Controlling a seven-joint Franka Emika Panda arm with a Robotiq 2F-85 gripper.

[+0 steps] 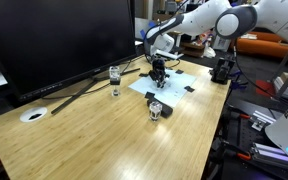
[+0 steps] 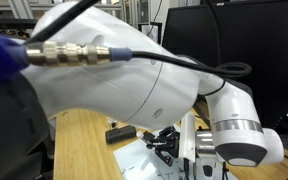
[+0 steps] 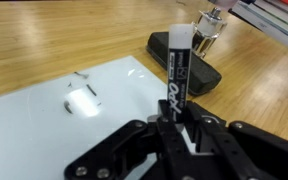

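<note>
In the wrist view, a dark-labelled marker with white lettering stands nearly upright. My gripper is shut on it, with black fingers around its lower part. Under it lies a white board bearing a few short dark marks. The marker's lower end is hidden by the gripper, so I cannot tell whether it touches the board. From exterior view 1, the gripper is low over the board, too small there to make out the marker.
A black block like an eraser rests by the board's edge. Close to it stands a shiny cup-like item, with another similar item farther left. A dark monitor borders the table's back. The left tabletop is clear.
</note>
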